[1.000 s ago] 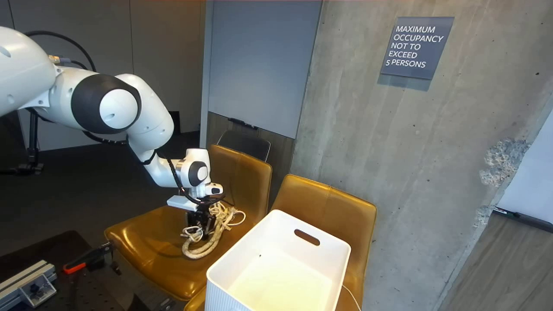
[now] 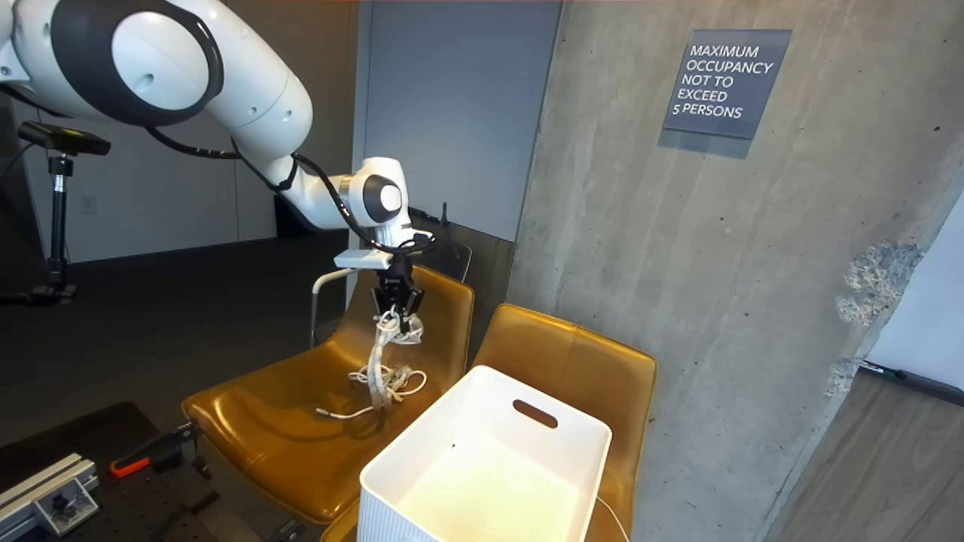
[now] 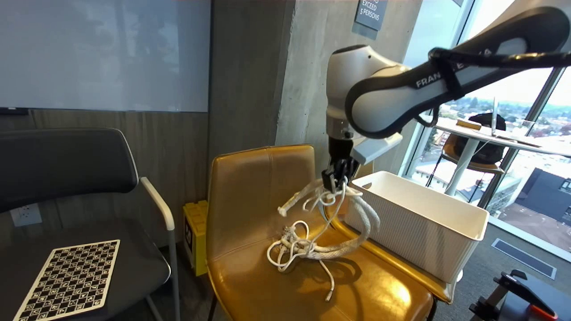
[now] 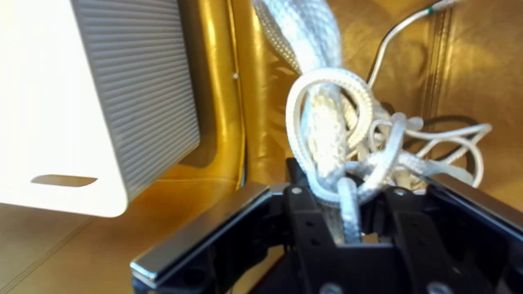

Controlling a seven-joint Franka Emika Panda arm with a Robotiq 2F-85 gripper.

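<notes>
A tangled bundle of white rope hangs from my gripper, which is shut on part of it above a tan leather chair. In the wrist view, a looped strand and a thick braided length pass up between the fingers. Lower coils appear to rest on the chair seat, with a loose end trailing forward. Beside that chair, a white ribbed bin stands on a second tan chair; its visible interior looks empty.
A black chair holding a patterned board stands near the rope's chair. A yellow box sits between them on the floor. Concrete wall rises behind the bin. Clamp gear lies at the lower left.
My gripper has risen from near the seat and shifted right and toward the backrest, lifting part of the rope with it. The bin has not moved.
</notes>
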